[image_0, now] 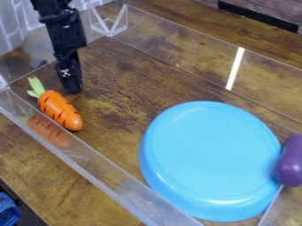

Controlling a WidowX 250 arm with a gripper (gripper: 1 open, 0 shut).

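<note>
My black gripper (pixel 69 78) hangs low over the wooden floor of the clear-walled box at the upper left, just above a toy carrot (pixel 59 109) with pale green leaves, apart from it. The gripper's fingertips are dark, so I cannot tell whether they are open or shut. A large blue plate (pixel 207 161) lies at the lower right, and a purple eggplant (pixel 291 161) rests at its right edge, partly out of view.
Clear walls (pixel 118 181) border the box. A blue object (pixel 6 212) sits outside at the lower left. The middle of the wooden floor is free.
</note>
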